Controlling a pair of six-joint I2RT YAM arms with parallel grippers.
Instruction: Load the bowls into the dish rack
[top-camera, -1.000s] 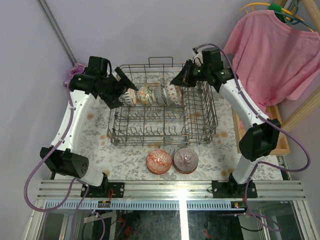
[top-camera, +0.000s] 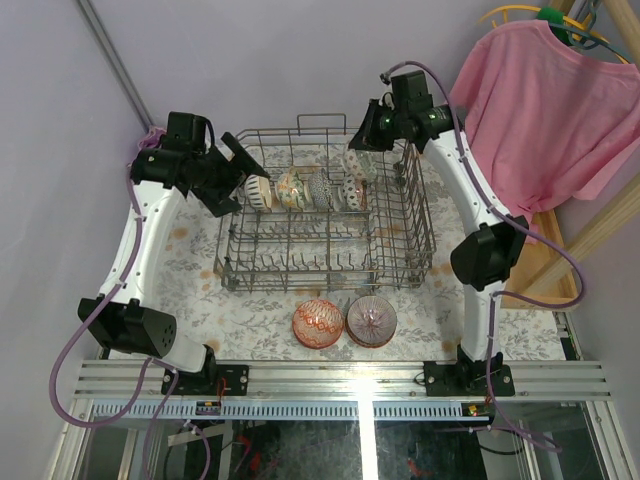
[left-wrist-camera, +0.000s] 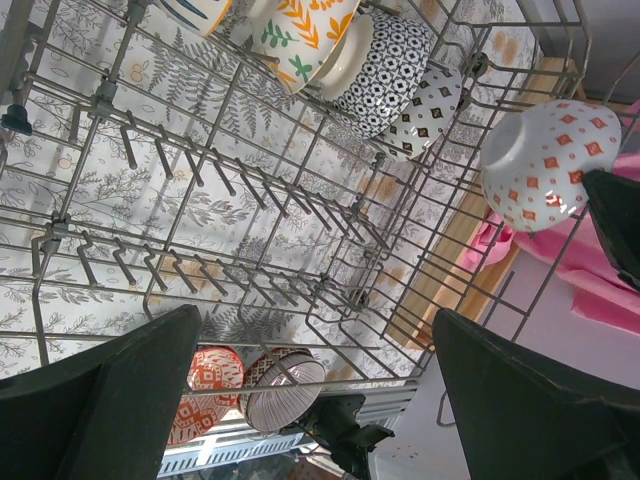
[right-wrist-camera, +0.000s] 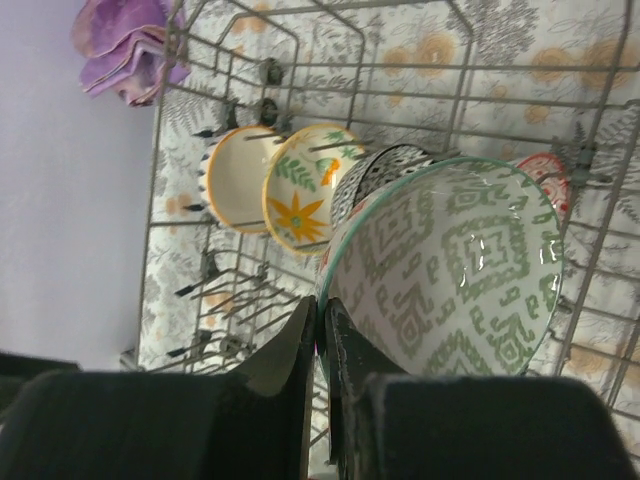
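Observation:
My right gripper is shut on the rim of a white bowl (right-wrist-camera: 450, 265) patterned green-grey inside. Its outside, with reddish diamonds, shows in the left wrist view, where the bowl (left-wrist-camera: 550, 165) is tilted and held above the rack's far right part. Several bowls stand on edge in a row in the wire dish rack (top-camera: 300, 270): a striped one (top-camera: 259, 192), a floral one (top-camera: 292, 190), a black-and-white one (top-camera: 320, 188) and a diamond-dotted one (top-camera: 353, 194). Over the rack's left side, my left gripper (top-camera: 238, 173) stands open and empty.
A red-patterned bowl (top-camera: 318, 324) and a purplish-brown bowl (top-camera: 371, 321) rest on the table in front of the rack. The rack's front rows of prongs are empty. A pink shirt (top-camera: 545, 110) hangs at the back right over a wooden frame.
With its bowl, my right gripper has moved down and toward the back of the rack, uncovering the diamond-dotted bowl in the row. The left arm has barely moved.

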